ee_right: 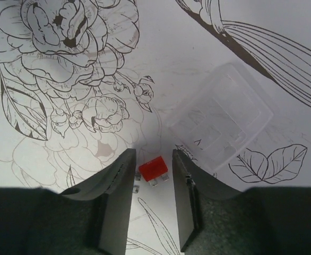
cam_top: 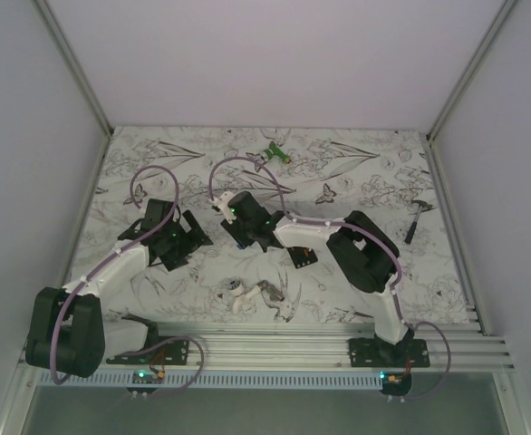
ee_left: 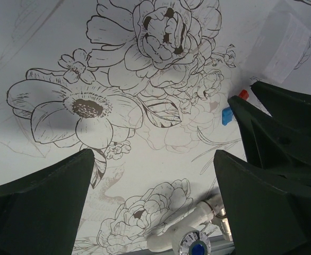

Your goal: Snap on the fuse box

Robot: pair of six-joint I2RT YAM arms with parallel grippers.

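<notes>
In the right wrist view a small red block [ee_right: 153, 167] with metal prongs lies between the part-open fingertips of my right gripper, beside a translucent plastic box [ee_right: 219, 114]. In the left wrist view the red piece [ee_left: 243, 94] and a blue piece [ee_left: 227, 116] show past the dark body of the right gripper, near the clear box [ee_left: 277, 48]. My left gripper [cam_top: 193, 234] stands open at the left of the mat, nothing between its fingers.
A white fitting with a knob [cam_top: 238, 294] lies at the front centre, a black item [cam_top: 304, 256] right of centre, a green tool [cam_top: 275, 154] at the back, and a hammer [cam_top: 415, 217] at the right. The back of the mat [cam_top: 374, 159] is mostly clear.
</notes>
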